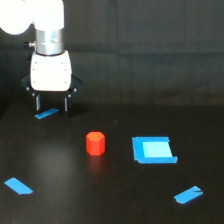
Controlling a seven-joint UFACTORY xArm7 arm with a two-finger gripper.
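Observation:
My gripper [53,103] hangs at the back left of the dark table, its two dark fingers spread apart with nothing between them. A red block [95,143], roughly hexagonal in outline, sits alone near the middle of the table, to the right of the gripper and closer to the camera. Right of the block lies a pale square [157,149] framed by blue tape [138,151]. The block is outside that frame.
Strips of blue tape mark the table: one strip [47,113] below the gripper, another [19,186] at the front left, and a third [188,195] at the front right. Bare table surrounds the block.

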